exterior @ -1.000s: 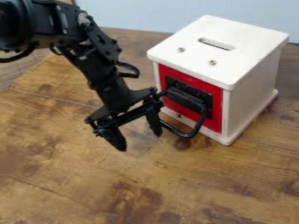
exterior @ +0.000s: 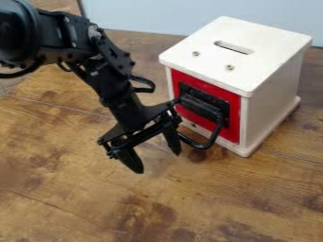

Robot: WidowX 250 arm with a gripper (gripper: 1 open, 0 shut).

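My black gripper (exterior: 153,151) points down at the wooden floor, open, its two fingers apart with nothing visible between them. Just to its right stands a white wooden box (exterior: 265,85) with a slot and two metal studs on top and a red front panel (exterior: 231,135). A black latch mechanism with a looped handle (exterior: 211,139) is mounted on that panel, the loop hanging out toward my right fingertip; whether they touch I cannot tell.
The wooden surface (exterior: 151,213) is clear in front and to the left. A pale wall (exterior: 145,14) runs along the back, behind the box.
Over the last second the gripper has shifted slightly toward the front of the view and downward. The box and its handle look unchanged.
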